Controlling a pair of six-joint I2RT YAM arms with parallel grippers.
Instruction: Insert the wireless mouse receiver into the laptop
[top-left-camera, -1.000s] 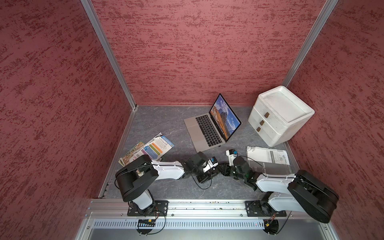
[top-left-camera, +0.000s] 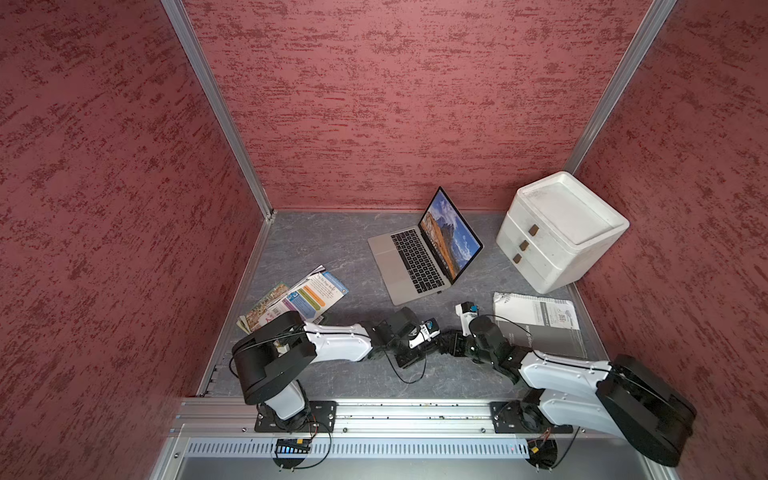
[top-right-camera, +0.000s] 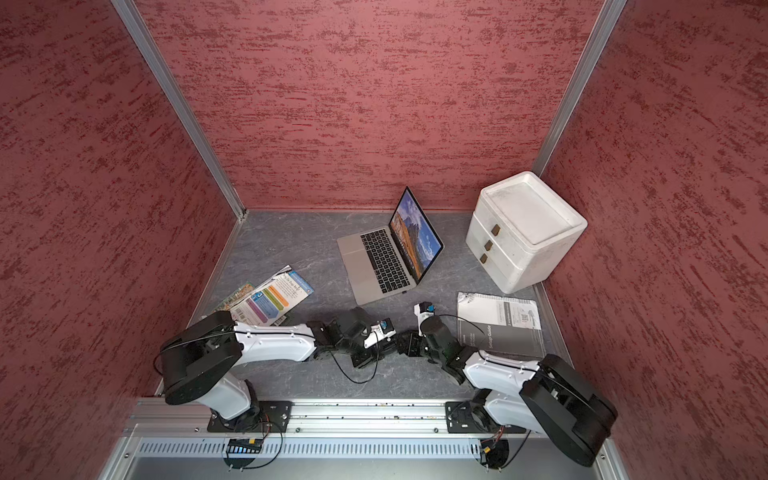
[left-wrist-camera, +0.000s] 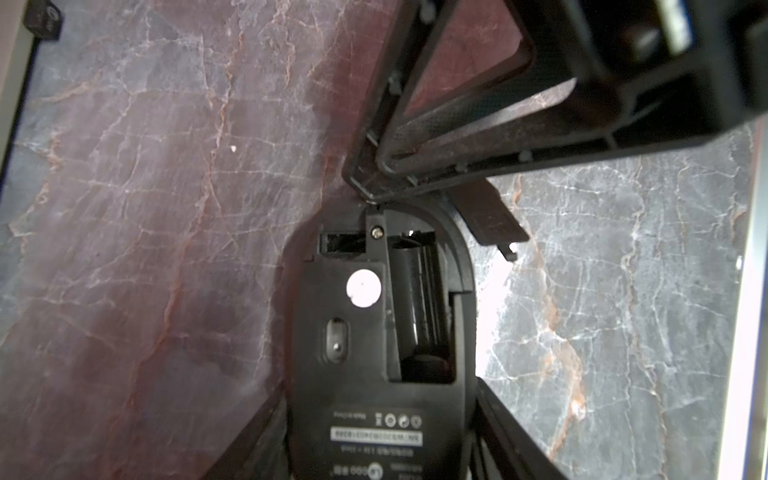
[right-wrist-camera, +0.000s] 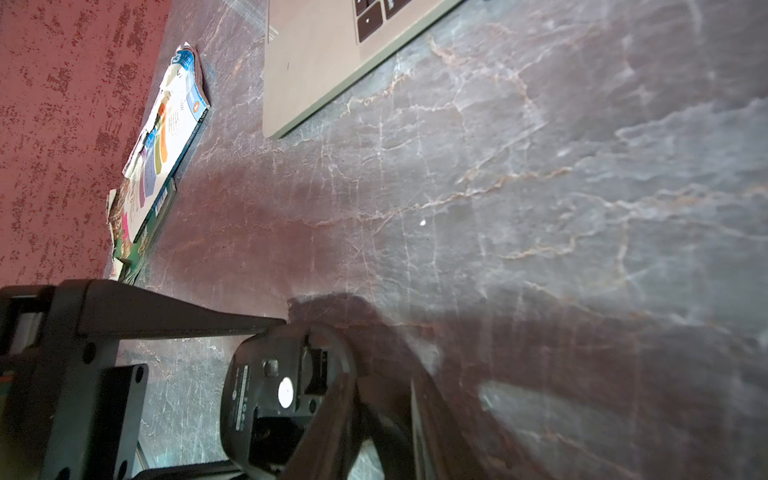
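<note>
A black wireless mouse (left-wrist-camera: 364, 400), underside up, is held in my left gripper; its battery cover is off, baring the compartment (left-wrist-camera: 420, 312) and a narrow slot (left-wrist-camera: 344, 244). My right gripper reaches to the mouse's top end in the left wrist view, where a loose-looking dark cover (left-wrist-camera: 488, 216) sits beside it. Whether its fingertips grip anything is unclear; I cannot make out the receiver for sure. The open laptop (top-left-camera: 396, 264) stands behind both grippers, screen showing a mountain picture.
Papers or booklets (top-left-camera: 308, 296) lie at the left. A white drawer unit (top-left-camera: 560, 232) stands at the back right, with a notebook (top-left-camera: 536, 316) in front. The table between grippers and laptop has a little free room.
Both grippers have shifted slightly toward the right and front in the top left view, with the mouse. The laptop and other objects are unchanged.
</note>
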